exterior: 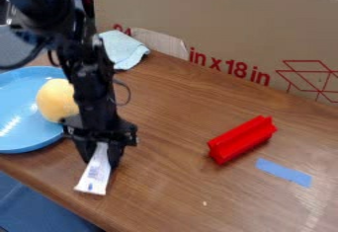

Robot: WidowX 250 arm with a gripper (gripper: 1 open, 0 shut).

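Observation:
My black gripper (101, 154) is down at the near left of the wooden table, shut on a white tube (94, 176), whose lower end sticks out below the fingers, angled toward the lower left. Just left of the arm is a light blue plate (23, 117) with a yellow round object (55, 102) on it, partly hidden by the arm.
A red bar-shaped object (242, 138) lies at the right, with a strip of blue tape (283, 173) near it. A pale cloth (123, 49) is at the back left, before a cardboard box (231, 24). The table's middle is clear.

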